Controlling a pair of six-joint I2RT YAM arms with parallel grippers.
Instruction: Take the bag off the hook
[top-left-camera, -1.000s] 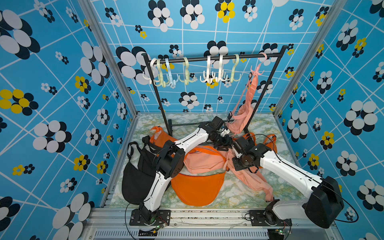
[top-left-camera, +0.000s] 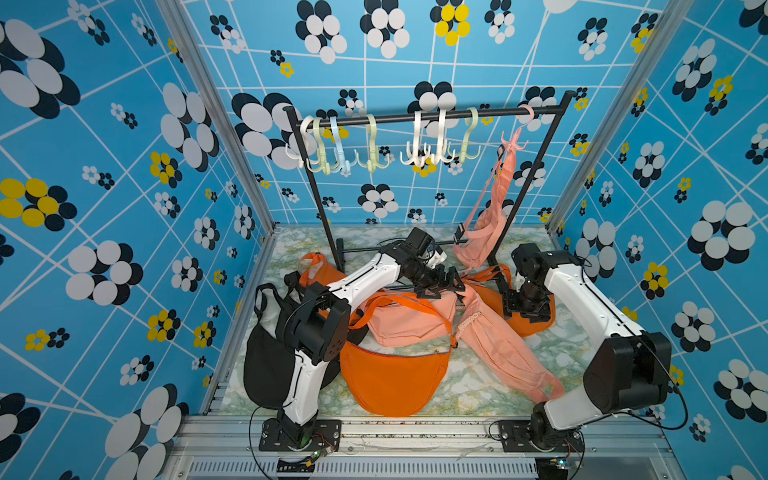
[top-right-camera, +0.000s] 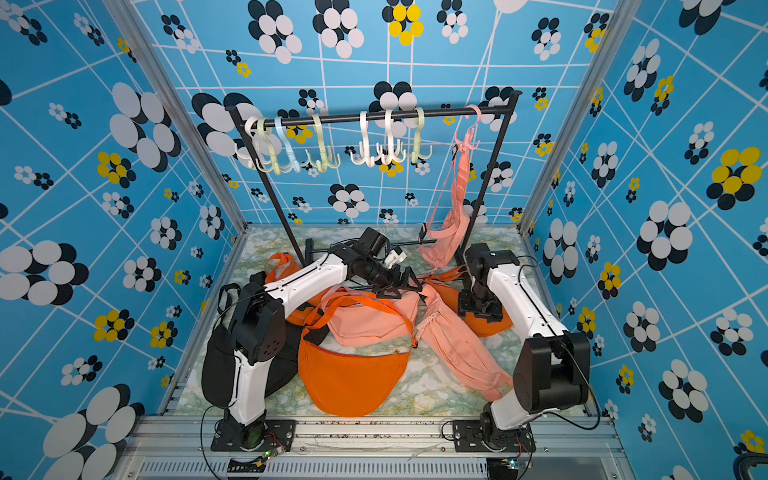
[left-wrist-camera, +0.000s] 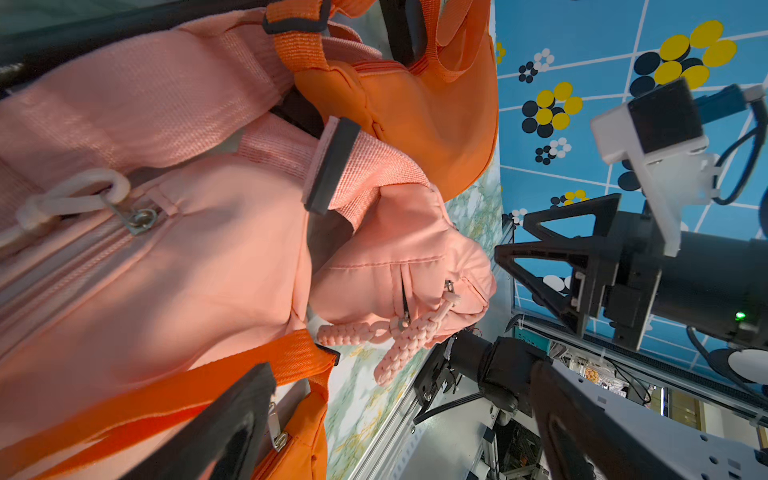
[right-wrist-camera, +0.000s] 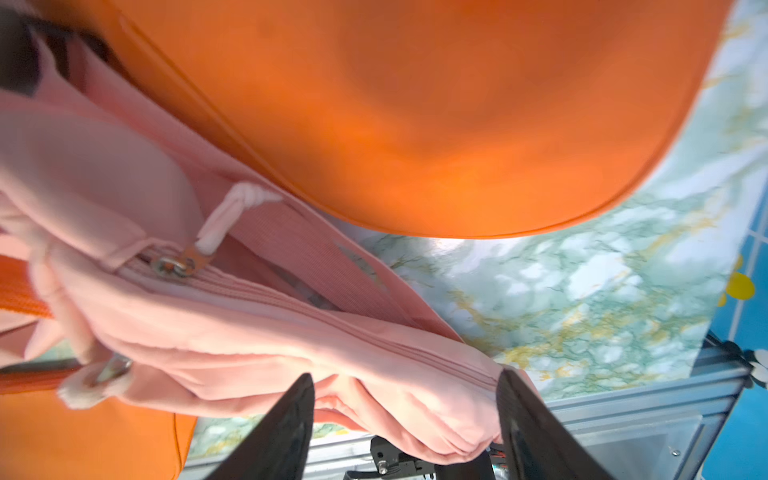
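A pink bag (top-left-camera: 488, 228) hangs by its strap from a pink hook (top-left-camera: 524, 116) at the rack's right. My left gripper (top-left-camera: 452, 284) is open over the pile of fallen pink and orange bags, with nothing between its fingers. My right gripper (top-left-camera: 520, 304) stands part open over an orange bag (right-wrist-camera: 448, 104); in the right wrist view a loose pink bag (right-wrist-camera: 304, 344) lies below its fingers, and I see nothing held.
Empty white, green and blue hooks hang along the rack bar (top-right-camera: 360, 117). Black bags (top-right-camera: 220, 352) lie at the left, an orange bag (top-right-camera: 352, 376) at the front middle. The floor (top-left-camera: 576, 352) is bare in places at the right.
My right gripper has moved rightward and up in the top left view, away from the loose pink bag. My left gripper has shifted slightly. The hanging bag is unchanged.
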